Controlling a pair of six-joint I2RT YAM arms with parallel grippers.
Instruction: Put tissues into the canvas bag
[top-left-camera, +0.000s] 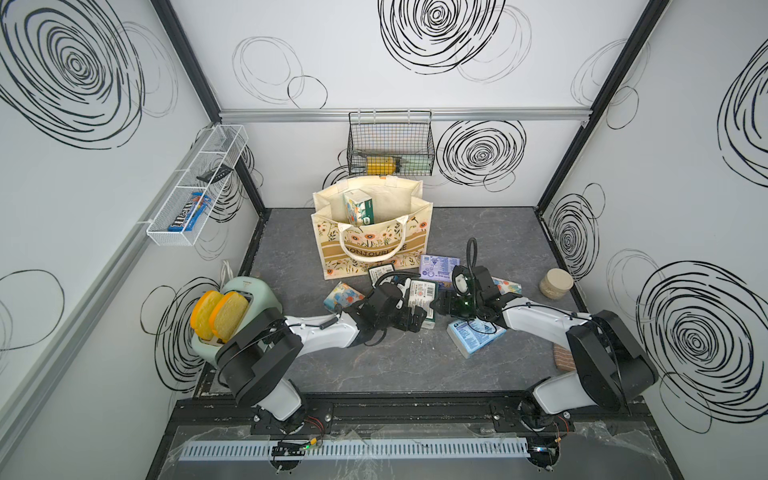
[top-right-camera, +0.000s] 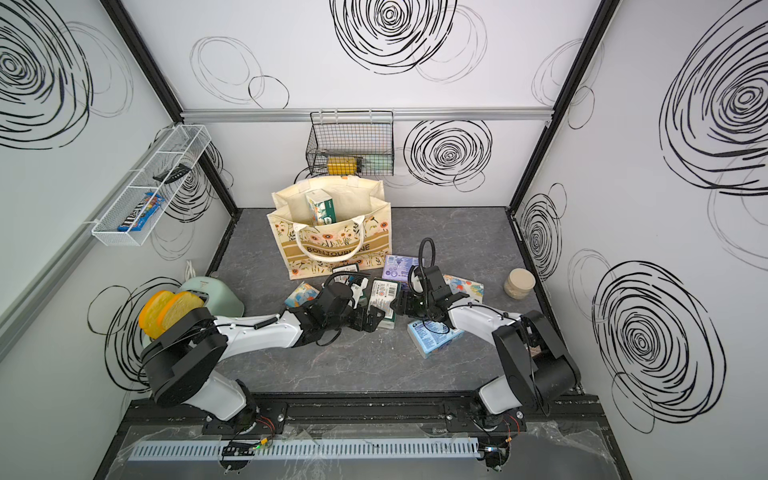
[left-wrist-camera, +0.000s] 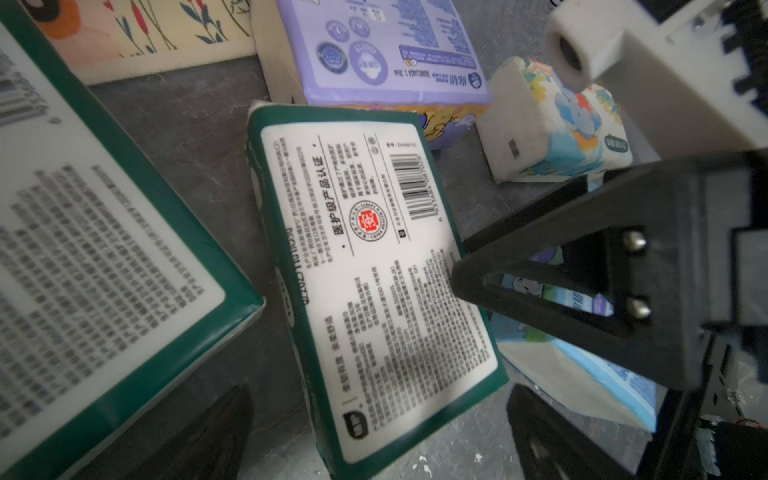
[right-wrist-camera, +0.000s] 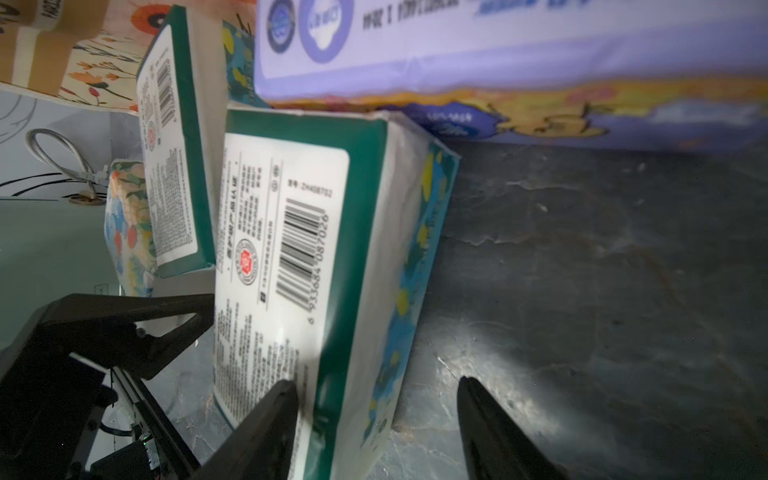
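The cream floral canvas bag (top-left-camera: 372, 240) stands at the back with a tissue pack (top-left-camera: 359, 206) inside. My left gripper is open over a green-edged pack (left-wrist-camera: 368, 272). My right gripper is part open at that pack's right edge in the right wrist view, with one fingertip over the pack and the other over bare counter. Around them lie a second green-edged pack (right-wrist-camera: 172, 160), a purple pack (top-left-camera: 439, 265), floral packs (top-left-camera: 342, 297) and a blue pack (top-left-camera: 476, 340).
A toaster (top-left-camera: 264, 300) with yellow slices stands at left, a round wooden block (top-left-camera: 556, 283) at right. Wire baskets (top-left-camera: 390, 140) hang on the walls. The counter's front strip is fairly clear.
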